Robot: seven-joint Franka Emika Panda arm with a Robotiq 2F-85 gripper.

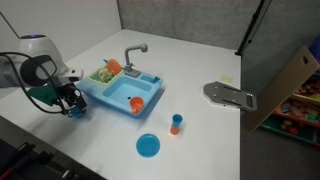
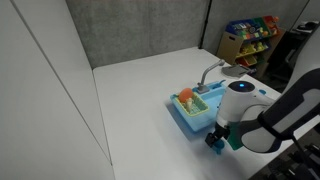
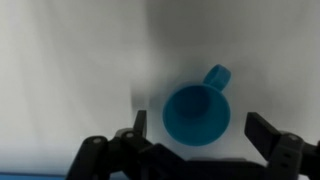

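A blue cup with a small handle (image 3: 197, 113) stands on the white table, seen from above in the wrist view. My gripper is open over it, one dark finger to each side, with a gap between the cup and the fingers. In exterior view 1 the gripper (image 1: 73, 101) is at the left of the table, just above the blue cup (image 1: 77, 113), which it partly hides. Exterior view 2 also has the cup (image 2: 218, 146) below the arm's wrist.
Close by is a light-blue toy sink (image 1: 122, 92) with a faucet (image 1: 135, 55), an orange cup (image 1: 137, 104) and a green rack (image 1: 101, 76). Farther right are a blue plate (image 1: 148, 145), a blue-and-orange cup (image 1: 176, 124) and a grey tray (image 1: 230, 96). The table's front is mostly clear.
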